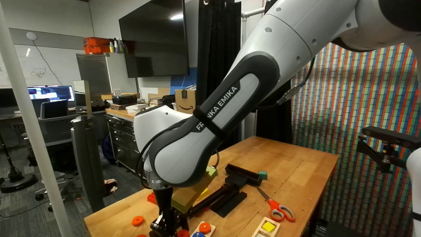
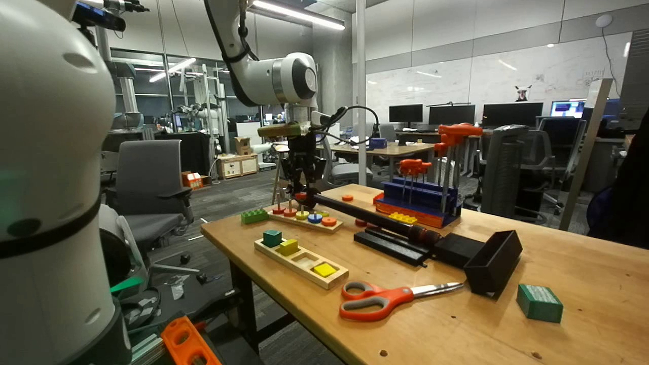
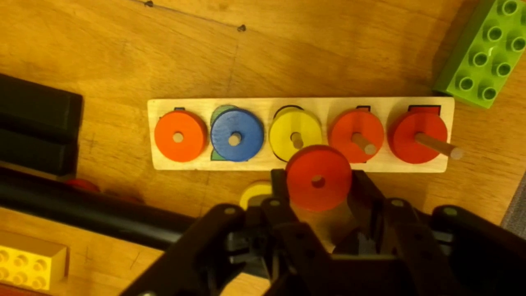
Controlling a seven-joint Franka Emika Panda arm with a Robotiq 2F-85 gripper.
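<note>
A red disc (image 3: 318,192) with a centre hole is pinched between the two black fingers of my gripper, which is shut on it. In the wrist view the disc overlaps the near edge of a wooden peg board (image 3: 207,165), close to the yellow and red pegs. On the board, an orange disc (image 3: 180,148), a blue disc (image 3: 246,126), a yellow disc (image 3: 283,130), a red-orange disc (image 3: 345,133) and a red disc (image 3: 411,148) each sit around a peg. The pegs at the right end stand out longest. Exterior view 2 has the gripper over the board's far side.
A green toy brick (image 3: 473,69) lies off the board's right end. Beside the board runs a long black bar (image 3: 98,204), with a loose yellow disc (image 3: 254,190) close by. Scissors (image 2: 380,301) and a block tray (image 2: 313,277) lie nearer the table's front edge.
</note>
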